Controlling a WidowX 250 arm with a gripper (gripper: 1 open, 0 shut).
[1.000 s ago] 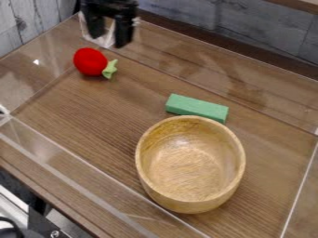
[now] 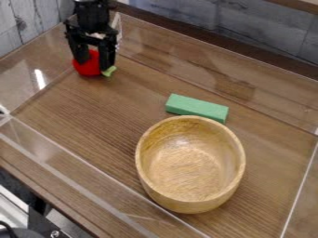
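The gripper is lowered at the upper left with its fingers around a red tomato-like object that has a small green top; the detail of contact is too small to tell. A green block lies right of centre, and a beige bowl sits in the lower middle.
The wooden tabletop is clear on the left and centre, and at the upper right. Its edge meets a pale wall at the top and left.
The gripper has moved left and down from above onto the red object. The bowl and green block are unmoved.
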